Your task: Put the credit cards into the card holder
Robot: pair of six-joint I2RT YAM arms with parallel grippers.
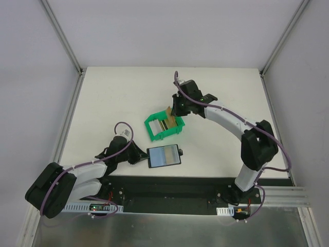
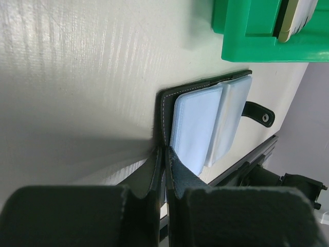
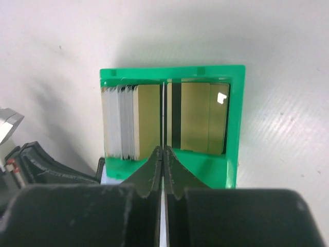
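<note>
My right gripper (image 1: 173, 113) is up at the green box, shut on a tan card (image 1: 169, 116) that stands on edge above it. In the right wrist view that card (image 3: 163, 110) shows edge-on as a thin line from the fingertips. The black card holder (image 2: 165, 116) lies unfolded on the table, with pale blue and clear sleeves (image 2: 198, 123). At its left edge, my left gripper is shut on the cover's rim. Remaining cards (image 3: 122, 121) stand in a row on the left of the box, and tan ones (image 3: 195, 116) lean on the right.
The green box (image 1: 164, 134) sits just behind the holder. A short snap strap (image 2: 259, 114) sticks out from the holder's right side. White tabletop (image 1: 118, 92) is bare around and behind the box.
</note>
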